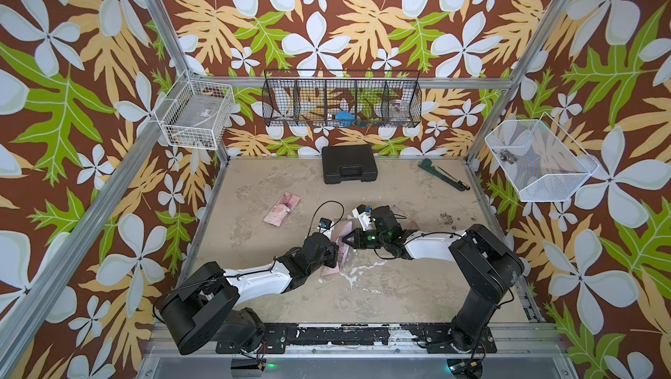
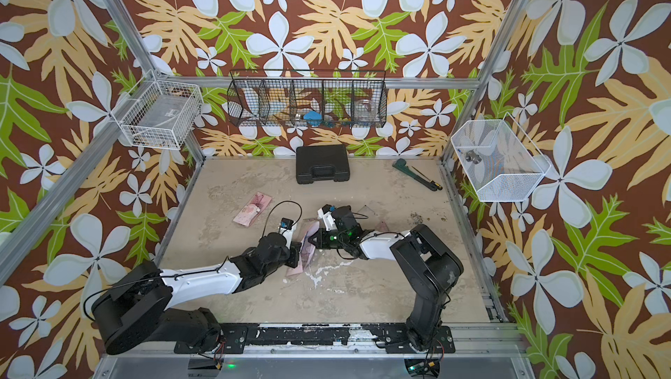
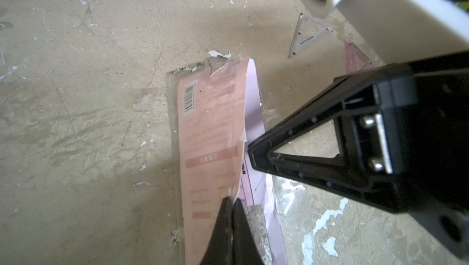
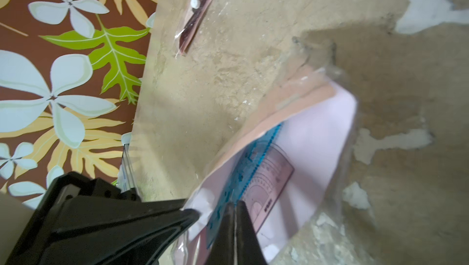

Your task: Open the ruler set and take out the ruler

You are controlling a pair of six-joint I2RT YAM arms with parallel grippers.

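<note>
The pink paper sleeve of the ruler set (image 3: 210, 133) lies lengthwise on the table, with its front cover bowed up and one side gaping. At that raised edge my left gripper is shut, the thin cover pinched between its fingertips. Inside the gap, the right wrist view shows a blue ruler (image 4: 251, 162) and a pink clear piece (image 4: 268, 179) against the white inner sheet. My right gripper points into this opening, shut with nothing visible between its fingers. From the left wrist view, its fingertips (image 3: 256, 155) are close against the sleeve's open side.
A clear set square (image 3: 308, 34) and a pink set square (image 3: 356, 57) lie right of the sleeve. Another pink packet (image 1: 281, 209) rests at left. A black case (image 1: 349, 164) and a green-handled tool (image 1: 444, 173) stand farther back. The front table area is clear.
</note>
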